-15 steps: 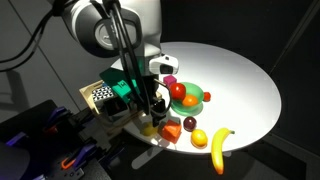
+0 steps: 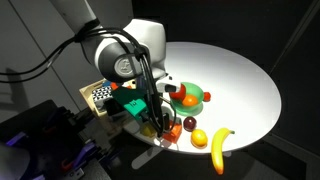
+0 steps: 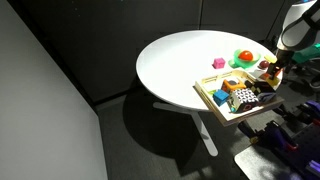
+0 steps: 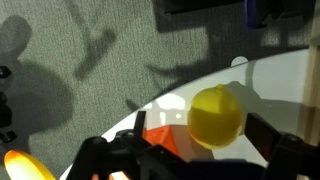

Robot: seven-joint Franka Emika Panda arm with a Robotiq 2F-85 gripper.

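A yellow rounded object (image 4: 216, 117) rests near the table edge. In the wrist view it shows between the open fingers of my gripper, nearer the right one, and how close they come to it I cannot tell. From the first exterior view, my gripper (image 2: 156, 124) is low over the yellow object (image 2: 148, 130), partly hiding it. An orange-red block (image 2: 172, 134) sits just beside it; in the wrist view that block (image 4: 159, 138) is close to the left finger.
A dark red ball (image 2: 190, 123), a yellow fruit (image 2: 199, 138) and a banana (image 2: 220, 151) lie to the right. A green bowl (image 2: 194, 91) and a red tomato (image 2: 178, 91) stand behind. A wooden tray (image 3: 216, 109) holds several blocks. The table's far side is clear.
The arm has come down and my gripper is now lower, closer to the yellow object. The other things on the table have not visibly moved.
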